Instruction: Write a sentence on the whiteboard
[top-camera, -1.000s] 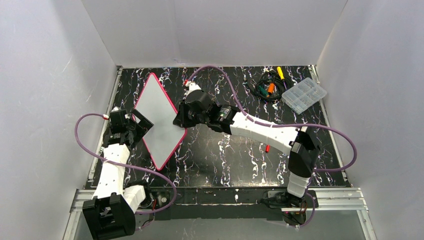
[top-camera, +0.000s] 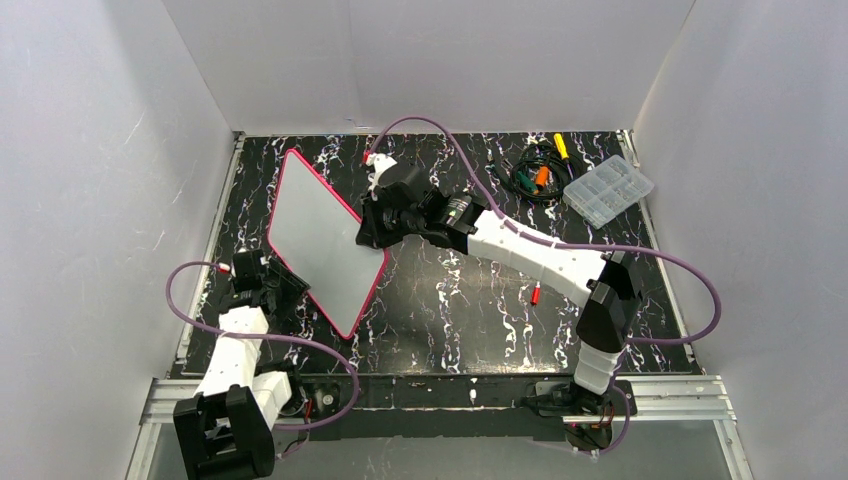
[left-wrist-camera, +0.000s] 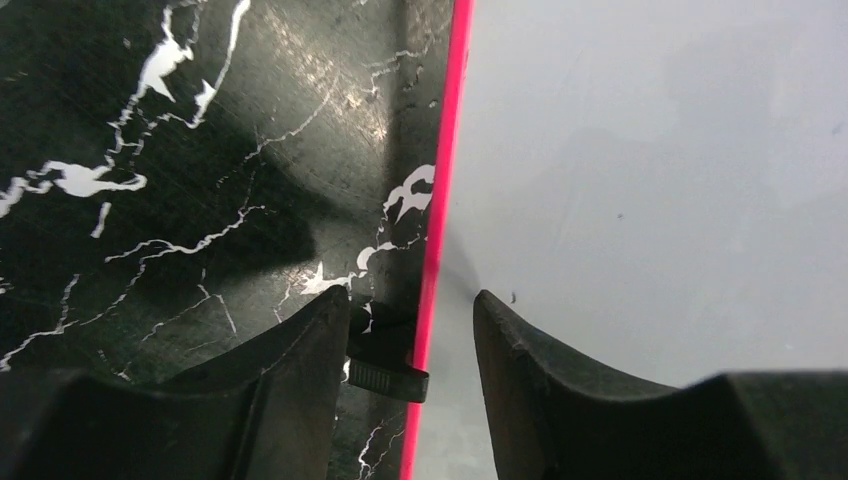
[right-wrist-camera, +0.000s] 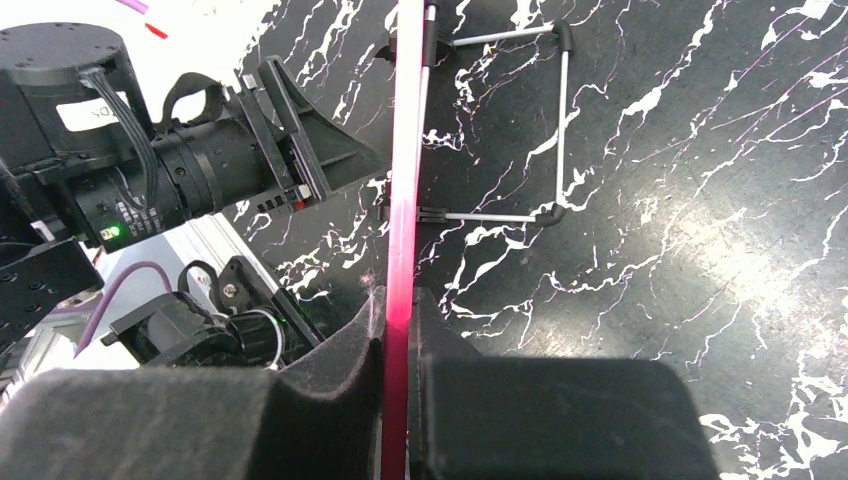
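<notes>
The whiteboard (top-camera: 325, 235), blank with a pink-red rim, lies turned at a slant on the left half of the table. My right gripper is shut on its right edge; from that wrist the board shows edge-on as a pink strip (right-wrist-camera: 403, 180). At the lower left edge is my left gripper, its fingers apart. One finger (left-wrist-camera: 515, 370) is over the white face and the other (left-wrist-camera: 310, 360) over the dark table, the pink rim running between them with gaps on both sides. A red marker (top-camera: 535, 293) lies on the table right of the board.
A thin metal stand frame (right-wrist-camera: 562, 130) extends beside the board's edge. Toward the back right sit a black cable coil (top-camera: 540, 172), a yellow-handled tool (top-camera: 561, 146) and a clear compartment box (top-camera: 608, 190). The marble-patterned table is bare at front centre.
The whiteboard has turned, its far corner shifting left and its near corner right. My left gripper has come nearer the front edge along the board's side. My right gripper moved slightly right with the board.
</notes>
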